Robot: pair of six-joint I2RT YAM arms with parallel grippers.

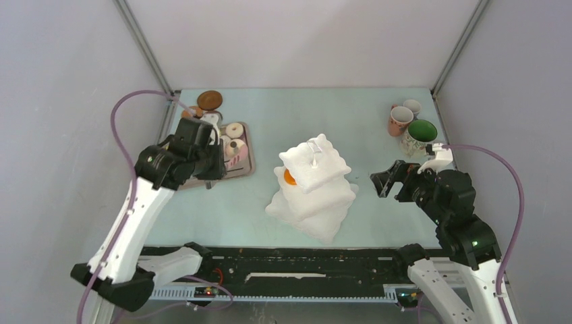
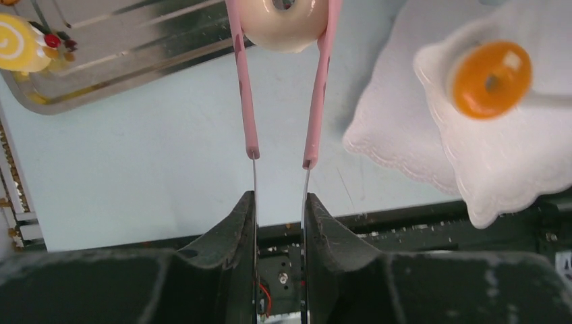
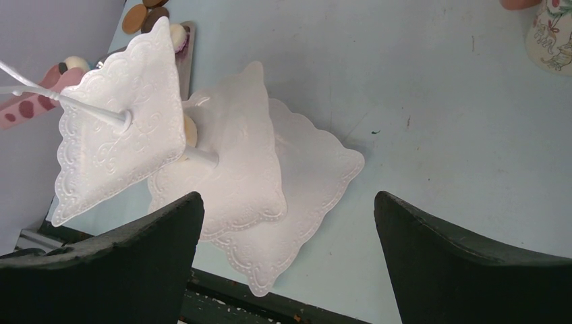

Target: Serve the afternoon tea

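My left gripper is shut on pink tongs [image 2: 316, 108]. Between their tips a cream ring donut [image 2: 287, 30] is pinched, held clear of the table; from above, the donut [image 1: 236, 147] shows over the brown tray [image 1: 252, 162]. A white tiered stand [image 1: 317, 169] with scalloped square plates occupies the middle of the table. An orange-topped donut [image 2: 491, 79] rests on its middle plate. Right of the stand, my right gripper [image 1: 388, 183] hangs open, and nothing is between its fingers.
At the back right stand a pink cup [image 1: 400, 116], a small white cup [image 1: 412, 106] and a green-lined patterned pot [image 1: 423, 130]. Brown round coasters [image 1: 210, 100] lie behind the tray. Bare table separates tray and stand.
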